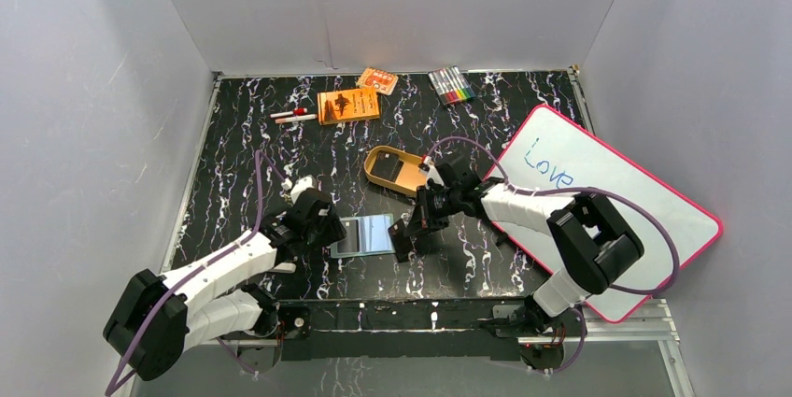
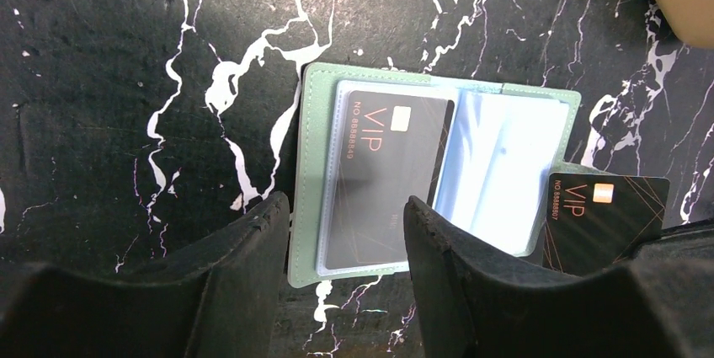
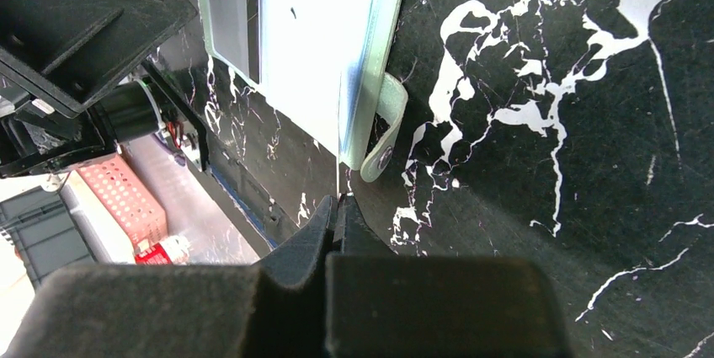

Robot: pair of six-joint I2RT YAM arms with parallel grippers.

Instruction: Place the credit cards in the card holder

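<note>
The light green card holder (image 2: pixel 308 164) lies opened out on the table. One dark VIP card (image 2: pixel 383 173) sits in its left clear pocket; the right pocket (image 2: pixel 505 160) shows no card. Over the holder's left side, my left gripper is open with nothing between its fingers. A second black VIP card (image 2: pixel 602 219) is pinched in my right gripper (image 1: pixel 413 226), just off the holder's right edge. In the right wrist view this card appears edge-on as a thin line rising from the shut fingertips (image 3: pixel 347 227).
Behind the holder stands a tan tray (image 1: pixel 412 176) with a dark card (image 1: pixel 387 166) inside. Books (image 1: pixel 348 106), pens (image 1: pixel 295 114) and a marker set (image 1: pixel 451 86) lie at the back. A whiteboard (image 1: pixel 598 201) fills the right side, under the right arm.
</note>
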